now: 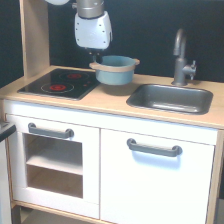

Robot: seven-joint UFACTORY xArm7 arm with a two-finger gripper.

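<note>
A blue-grey pot [116,76] with light handles is at the back of the counter, just right of the black cooktop [62,84]. Over its left side hangs my white gripper [95,62], coming down from the top edge. The small dark fingers meet the pot at its left handle and look shut on it, though the contact is tiny in this view. Whether the pot's base touches the worktop or hangs slightly above it, I cannot tell.
To the right, a steel sink [171,98] is set into the wooden counter [118,101], with a tall tap [181,60] behind it. Two grey handles mark the white cabinet doors [155,178] below. Bare counter lies between cooktop and sink.
</note>
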